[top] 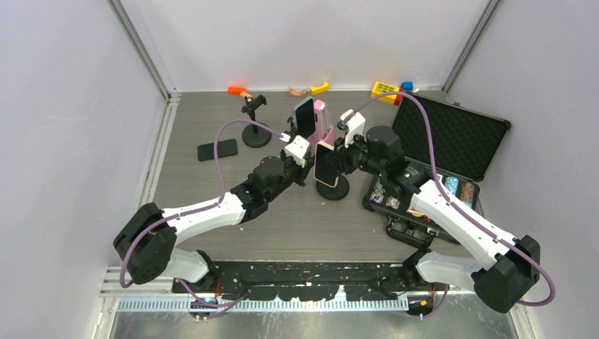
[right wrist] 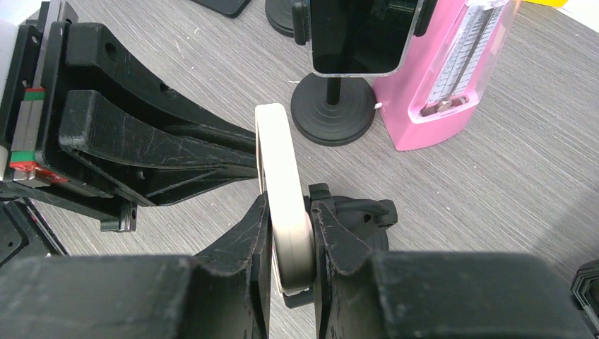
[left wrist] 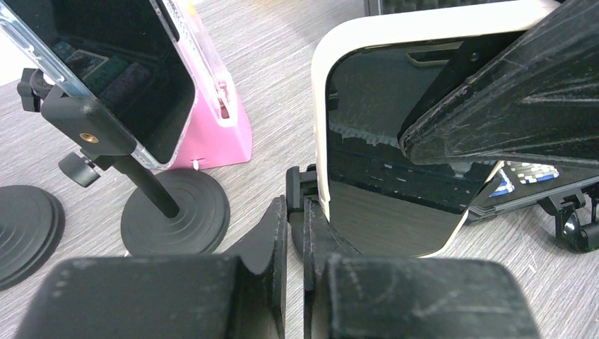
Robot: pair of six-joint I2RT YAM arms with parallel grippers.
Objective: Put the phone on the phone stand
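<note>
A white-edged phone [top: 325, 166] stands upright at a stand with a round black base [top: 332, 191], in the middle of the table. My right gripper is shut on the phone, whose pale edge runs between its fingers in the right wrist view. My left gripper is shut on a black part of the stand beside the phone's left edge. In the left wrist view the right gripper's fingers cover part of the screen; how the phone's lower edge sits on the holder is hidden.
Another phone [top: 304, 114] rests on a stand behind, beside a pink metronome [top: 321, 126]. An empty stand [top: 256, 135] and a flat phone [top: 217, 150] lie left. An open case [top: 445, 141] is at right. The front-middle table is clear.
</note>
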